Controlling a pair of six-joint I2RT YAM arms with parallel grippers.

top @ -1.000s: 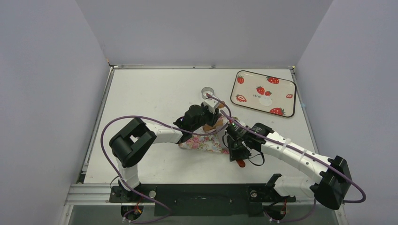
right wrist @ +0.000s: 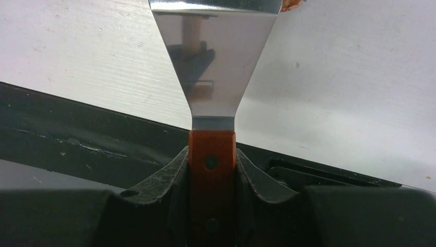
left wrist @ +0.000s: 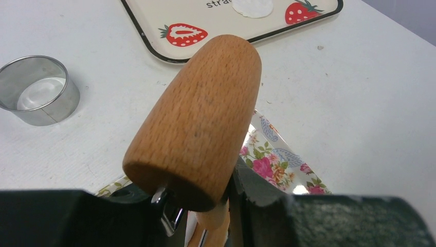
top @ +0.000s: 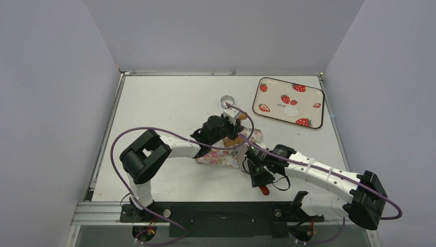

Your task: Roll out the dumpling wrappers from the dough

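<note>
In the left wrist view a wooden rolling pin handle [left wrist: 195, 118] rises between the fingers of my left gripper [top: 234, 126], which is over the floral mat [top: 216, 158]; whether it grips firmly is unclear. My right gripper is shut on the red-brown handle of a metal scraper [right wrist: 216, 62], near the front table edge. A round white wrapper [left wrist: 252, 6] lies on the strawberry tray [top: 288, 92] at the back right. Dough is not visible on the mat, which is largely hidden by the arms.
A metal ring cutter [left wrist: 43, 110] stands behind the left gripper. The dark front rail [top: 216, 211] borders the table. The left side of the table [top: 149, 103] is clear; purple cables loop over both arms.
My right gripper with the scraper has moved toward the front edge, away from the mat. The left arm looks unchanged.
</note>
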